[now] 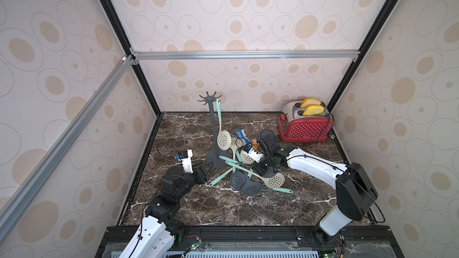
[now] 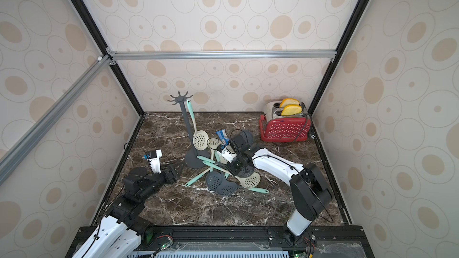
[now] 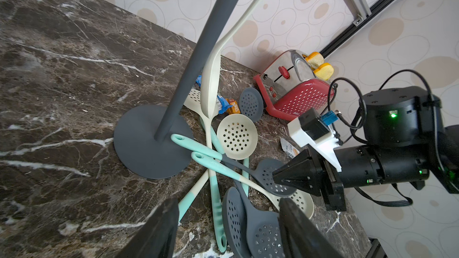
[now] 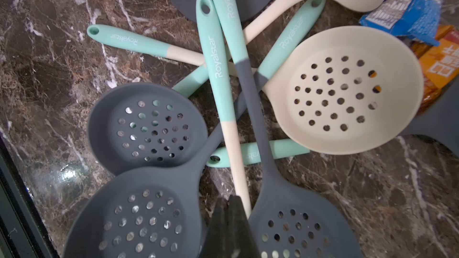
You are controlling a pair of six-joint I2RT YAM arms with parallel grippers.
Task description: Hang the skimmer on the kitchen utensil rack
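Observation:
The grey rack (image 1: 211, 124) stands left of centre, with one cream skimmer (image 1: 223, 139) hanging from its hooked top. More skimmers and spatulas lie piled at its foot, including a cream skimmer (image 4: 353, 90) and grey ones (image 4: 133, 210). My right gripper is shut with nothing visible between its fingers, just over the pile near a mint-and-cream handle (image 4: 217, 67). My left gripper is low at the left of the pile; its blurred fingers appear apart, and whether anything is between them is unclear.
A red basket (image 1: 304, 130) with a toaster holding yellow slices stands at the back right. Blue and orange packets (image 4: 396, 2) lie behind the pile. The counter left of the rack is clear.

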